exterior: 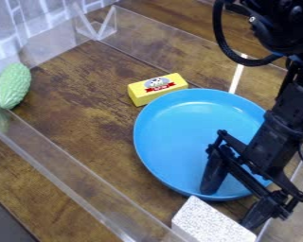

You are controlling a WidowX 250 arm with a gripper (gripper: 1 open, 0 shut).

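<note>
My black gripper [242, 178] is low at the right, over the lower right part of a blue plate [180, 132], its dark fingers reaching down onto and past the rim, with nothing visible held between them. Behind the plate on the wooden surface lies a yellow box [155, 89] with a printed label. A white speckled block [212, 221] lies at the bottom, just in front of the plate and beside the gripper.
A green cob-like vegetable [10, 86] lies at the far left by a clear plastic wall. Bare wood [79, 123] fills the left middle. Clear walls edge the workspace.
</note>
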